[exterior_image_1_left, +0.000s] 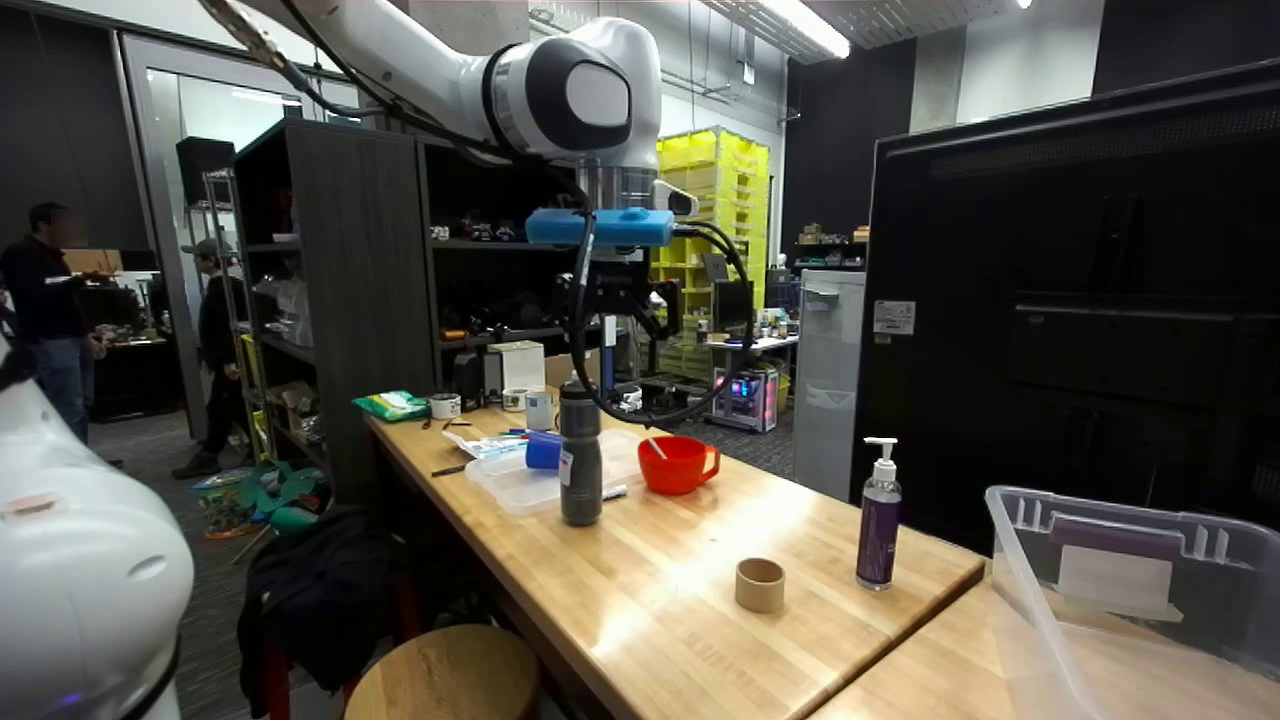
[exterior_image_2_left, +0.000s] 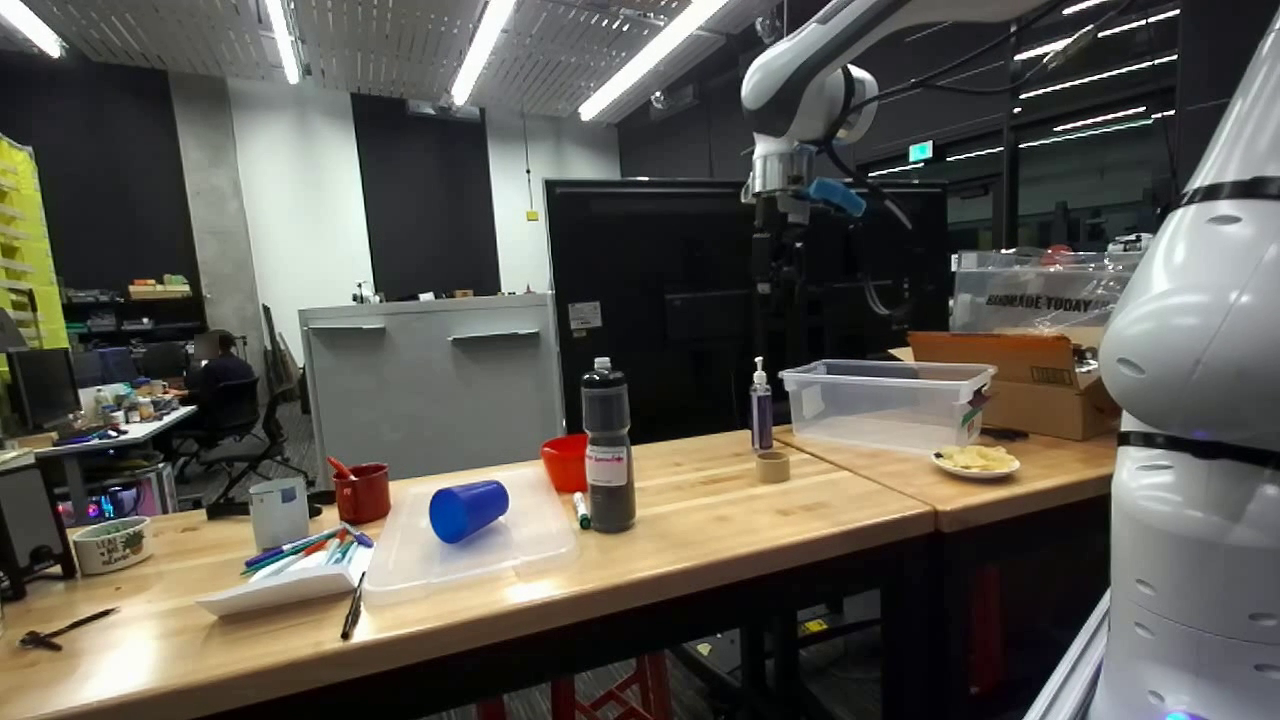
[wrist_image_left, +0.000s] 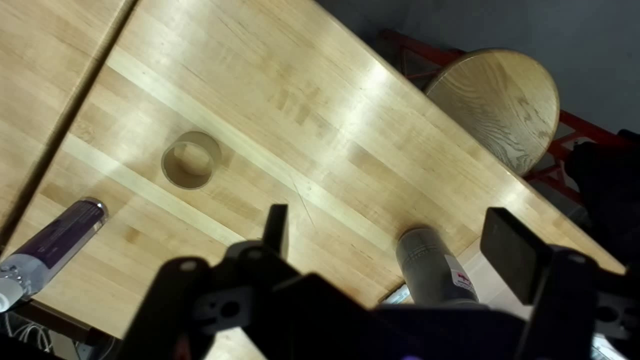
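My gripper stands open high above the table, its two black fingers wide apart with nothing held. Between and below them in the wrist view, the dark grey bottle (wrist_image_left: 427, 261) appears far beneath, its upper part hidden by the gripper body. That bottle (exterior_image_2_left: 609, 480) stands upright on the wooden table. A cardboard tape ring (exterior_image_1_left: 759, 586) rests near the table's seam, close to a purple pump bottle (exterior_image_1_left: 879, 528). Beyond the grey bottle sits a red cup (exterior_image_1_left: 675, 466). A blue cup (exterior_image_2_left: 469, 511) lies on its side on a translucent lid (exterior_image_2_left: 528, 554).
Right of the seam are a clear bin (exterior_image_2_left: 888, 408) and a plate of yellow food (exterior_image_2_left: 974, 462). Pens on paper (exterior_image_2_left: 294, 576), a red mug (exterior_image_2_left: 361, 493) and a white mug (exterior_image_2_left: 278, 514) crowd the other end. Bare wood surrounds the tape ring.
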